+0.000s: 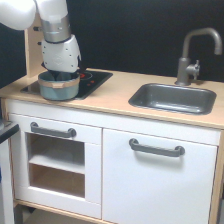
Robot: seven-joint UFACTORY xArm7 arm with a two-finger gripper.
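A blue-green pot (58,88) stands at the left of the black cooktop (96,82), upright as far as I can see. From the upper left the white arm reaches down, and my gripper (62,75) is at the pot's near rim, its lower end overlapping the pot's opening. The fingertips are too small and too dark to make out, so whether they touch or clasp the rim is unclear.
Right of the cooktop lies bare wooden counter (122,88), then a sink (172,98) with a tall grey tap (186,62). Below are a cabinet with a windowed oven door (35,133) and a plain white door (158,175), both closed.
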